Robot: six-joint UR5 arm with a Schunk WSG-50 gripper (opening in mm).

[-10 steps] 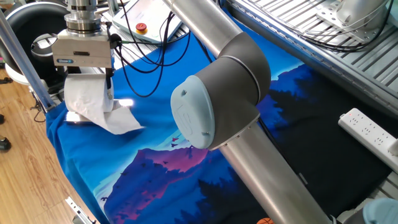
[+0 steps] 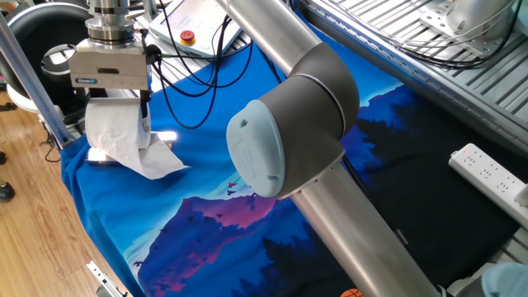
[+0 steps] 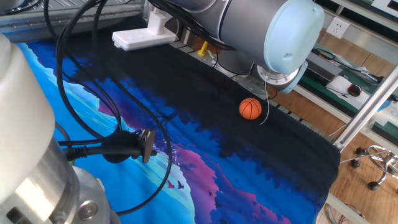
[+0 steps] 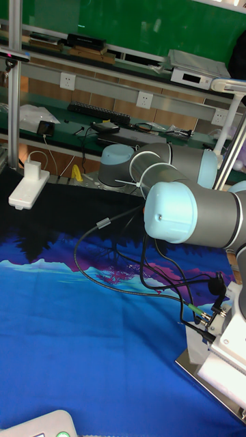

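In exterior view 1, a white paper roll (image 2: 109, 128) sits between the fingers of my gripper (image 2: 116, 109) at the upper left. The fingers flank both ends of the roll, with no gap showing; the gripper appears shut on it. A loose sheet of paper (image 2: 161, 161) trails from the roll to the right. Beneath lies a shiny flat plate (image 2: 167, 137), mostly covered by the paper. Whether the roll touches the plate cannot be made out. Exterior view 3 catches the roll (image 4: 223, 375) beside the plate's edge (image 4: 190, 370), partly cut off at the right.
A small basketball (image 3: 250, 109) rests on the dark part of the cloth. A power strip lies near the cloth's edge. Black cables (image 2: 216, 70) loop beside the gripper, and a box with a red button (image 2: 187, 37) stands behind. Much blue cloth (image 4: 87, 342) is bare.
The loose end of the paper shifts very slightly. Arm, gripper and roll stay where they were.
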